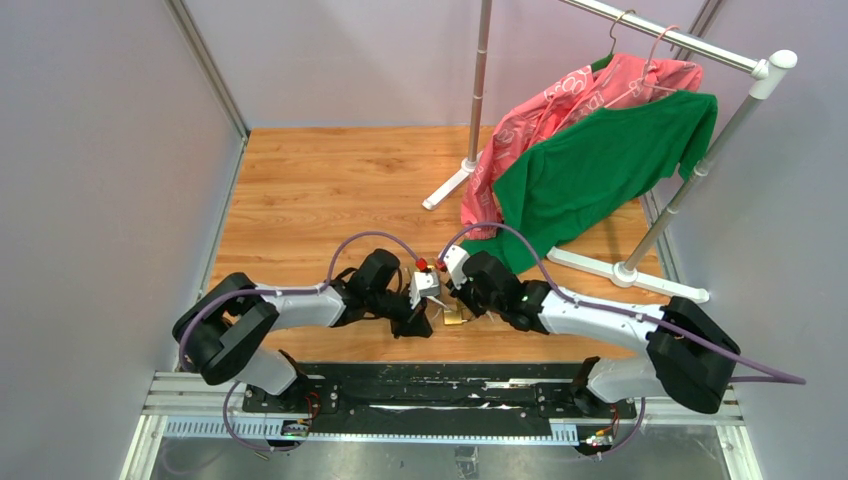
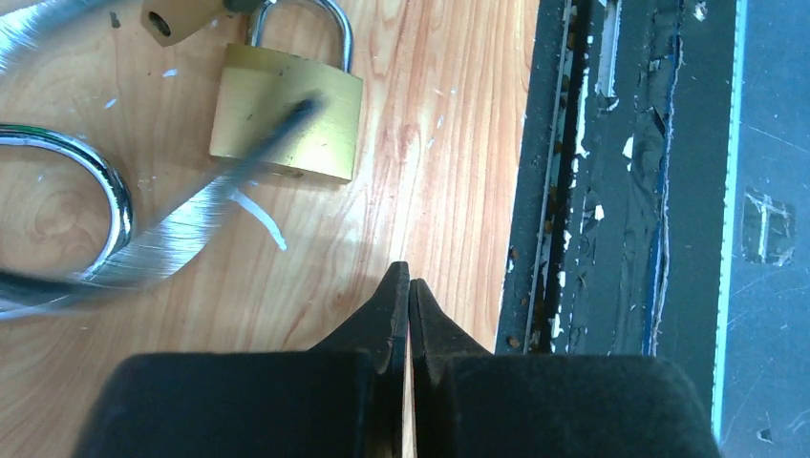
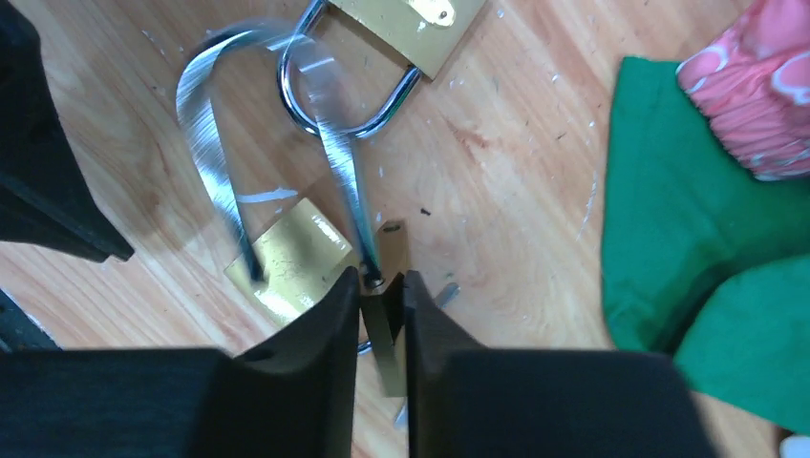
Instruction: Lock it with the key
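Observation:
My left gripper is shut, its tips together, nothing clearly visible between them. A brass padlock [image 2: 296, 114] lies on the wood beside them in the left wrist view. In the right wrist view my right gripper has its fingers around a narrow brass lock body [image 3: 382, 334], with a long, blurred steel shackle above it. Another padlock [image 3: 406, 24] lies at the top of that view, and the lying padlock [image 3: 287, 258] shows behind the shackle. I cannot make out a key.
A green shirt [image 1: 590, 170] and pink garment [image 1: 530, 120] hang on a rack [image 1: 720, 140] at right, with cloth reaching the floor near the locks. The back-left wooden floor [image 1: 320, 180] is clear. A dark edge strip [image 2: 621, 239] runs along the front.

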